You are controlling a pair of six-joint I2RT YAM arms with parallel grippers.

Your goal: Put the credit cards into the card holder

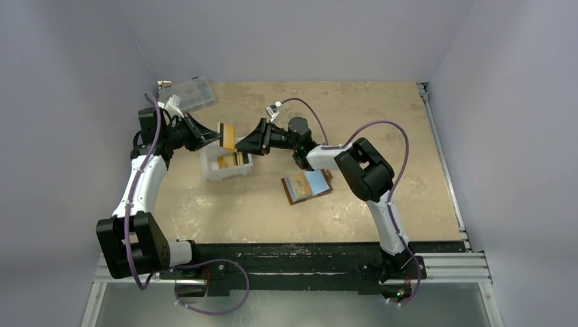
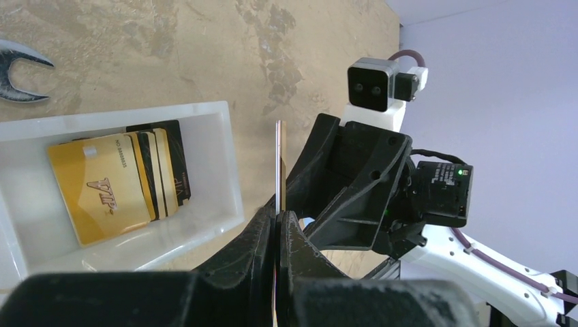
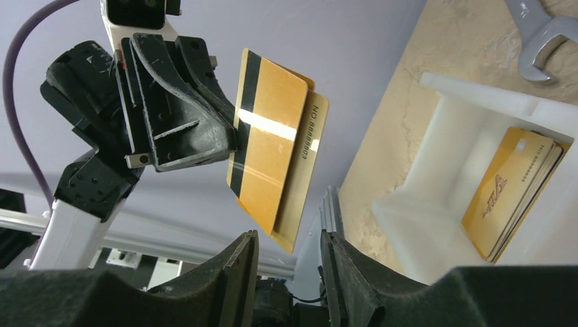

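My left gripper is shut on at least two yellow cards [image 3: 271, 136], one offset behind the other. They stand on edge in the air above the white bin's [image 1: 213, 172] right side. Facing them in the top view is my right gripper [image 1: 244, 144]; its fingers [image 3: 238, 272] are parted. In the right wrist view the cards' lower corner appears in the gap between these fingertips, with no contact visible. More yellow and black cards [image 2: 109, 187] lie overlapping in the bin. The brown card holder [image 1: 286, 189] lies flat, with a yellow and a light blue panel showing.
A metal wrench [image 2: 24, 75] lies on the table behind the bin. An empty clear compartment box [image 1: 194, 92] sits at the back left. Free table surface stretches across the right side and the front left.
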